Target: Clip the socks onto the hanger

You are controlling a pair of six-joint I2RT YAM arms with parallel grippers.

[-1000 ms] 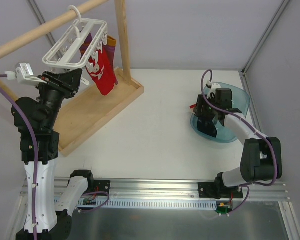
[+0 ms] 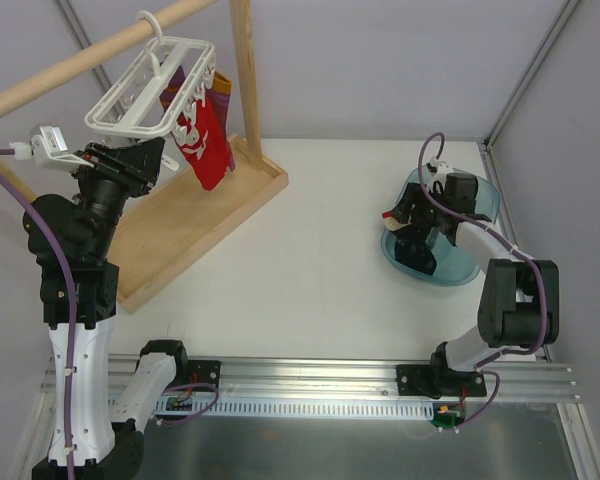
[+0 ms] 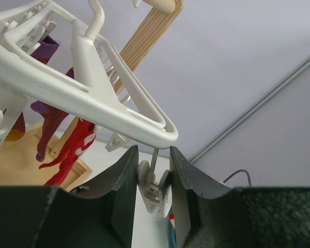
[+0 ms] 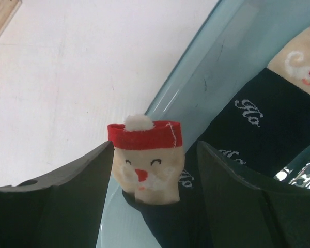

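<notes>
The white hanger [image 2: 130, 80] hangs at the upper left of the top view. My left gripper is shut on one of its clips [image 3: 151, 194] at the near corner. A dark sock with a Santa-face cuff [image 4: 147, 163] lies in the blue bin [image 2: 480, 200], its red-topped cuff over the rim. My right gripper stands open over that cuff, a finger to each side, with a gap visible on the right. Another dark Santa sock [image 4: 263, 119] lies farther inside the bin.
A red sock [image 2: 202, 150] and purple-and-orange socks [image 2: 220, 98] hang from the hanger. The hanger is on a wooden rail [image 2: 90, 52] above a wooden base [image 2: 185, 235]. The white table [image 2: 300, 250] is bare between base and bin.
My right gripper has shifted slightly rightward, exposing more of the cuff in the top view. My left gripper holds still.
</notes>
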